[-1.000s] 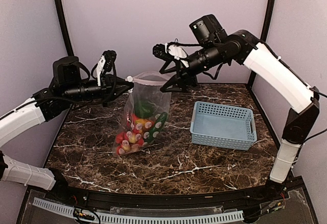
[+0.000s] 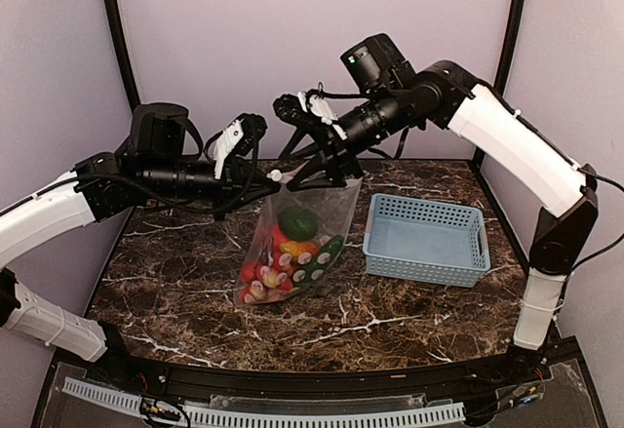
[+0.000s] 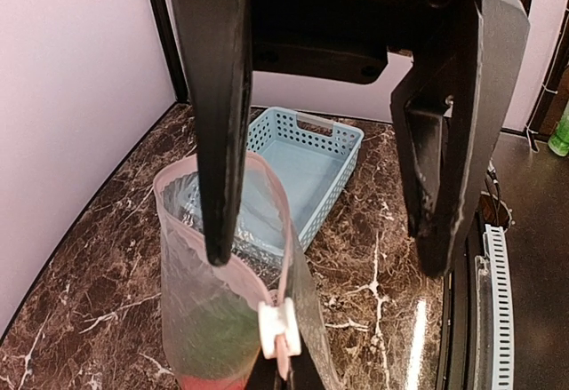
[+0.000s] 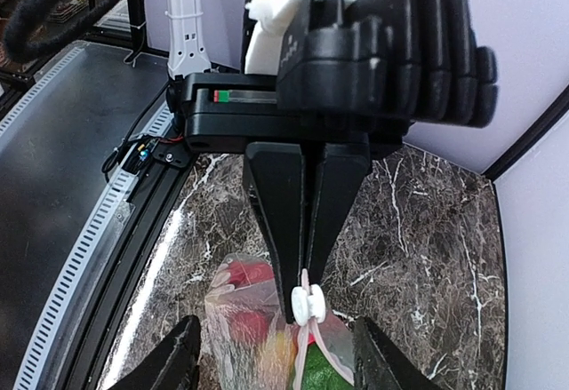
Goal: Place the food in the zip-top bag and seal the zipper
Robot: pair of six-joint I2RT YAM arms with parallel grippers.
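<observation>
The clear zip bag (image 2: 336,209) hangs with a green item, red and yellow food and several stickered pieces inside. In the left wrist view its pink-rimmed mouth (image 3: 175,171) gapes open. A white slider (image 3: 279,328) sits at one end of the rim. My left gripper is shut on the bag's edge right by that slider. Around the slider end, my right gripper (image 2: 290,168) stands open, its fingers (image 3: 222,186) apart and not closed on the bag. Its own fingertips (image 4: 178,354) flank the bag at the bottom of the right wrist view.
An empty light-blue basket (image 2: 427,238) stands on the dark marble table (image 2: 390,326) to the right of the bag. The front of the table is clear. Both grippers are very close together at the bag's top.
The left gripper and bag are further right and lower than a second ago. My right gripper has come left to the slider end.
</observation>
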